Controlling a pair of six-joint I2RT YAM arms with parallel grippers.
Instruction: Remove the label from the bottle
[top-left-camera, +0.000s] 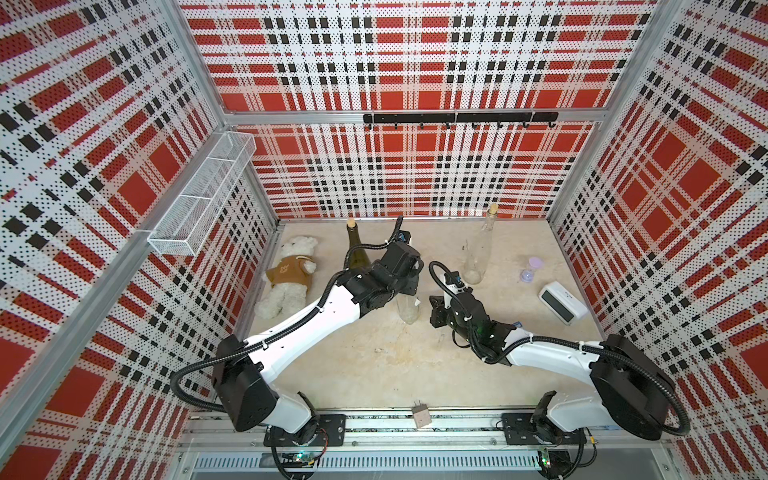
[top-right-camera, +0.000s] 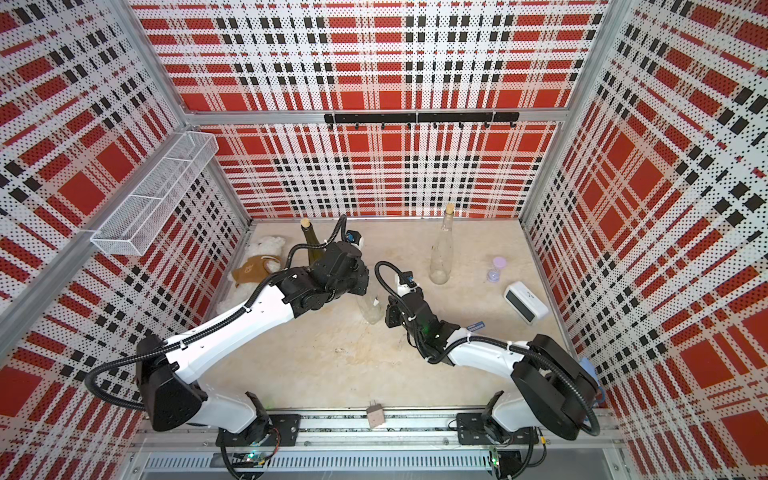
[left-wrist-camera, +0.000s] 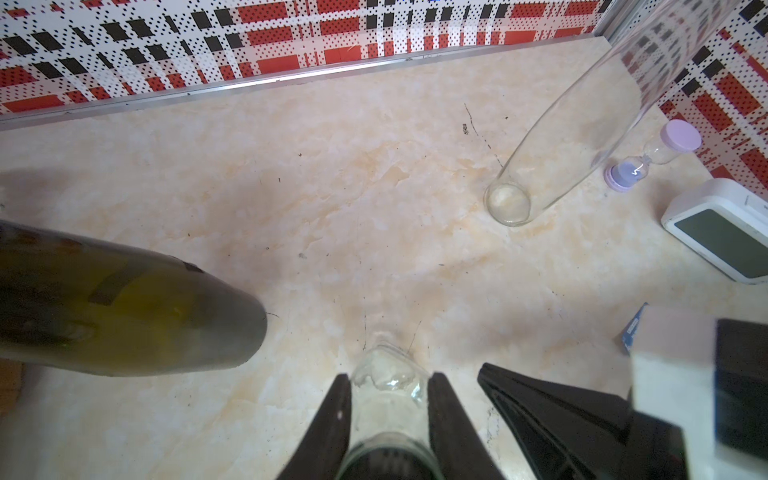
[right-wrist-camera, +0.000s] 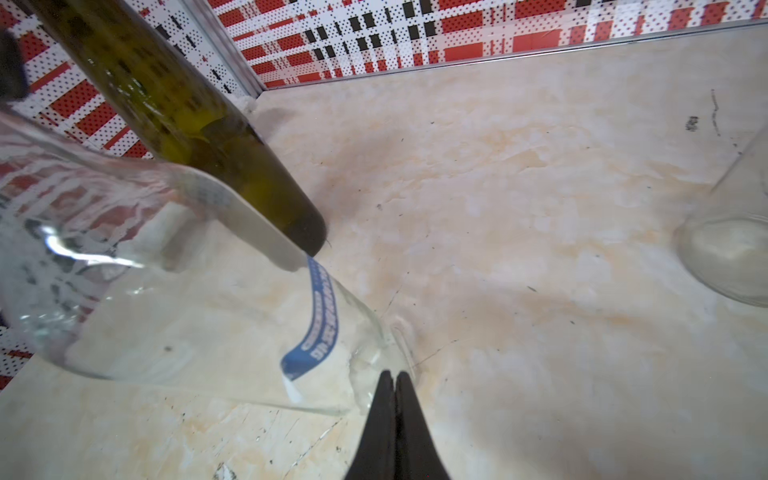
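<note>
A clear glass bottle (right-wrist-camera: 184, 296) with a narrow blue-and-white label (right-wrist-camera: 312, 328) low on its body stands tilted on the table under my left gripper, which is shut on it near the top. My right gripper is shut, with nothing visible between its fingers, just right of the bottle's lower part. In both top views the left arm hides much of the held bottle (top-left-camera: 408, 312).
A dark green bottle (left-wrist-camera: 128, 304) stands close left, beside a teddy bear (top-left-camera: 288, 280). Farther right are a tall clear bottle (top-right-camera: 440, 256), an hourglass (top-right-camera: 496, 268) and a white digital device (top-right-camera: 525, 302). The front middle of the table (top-right-camera: 320, 368) is bare.
</note>
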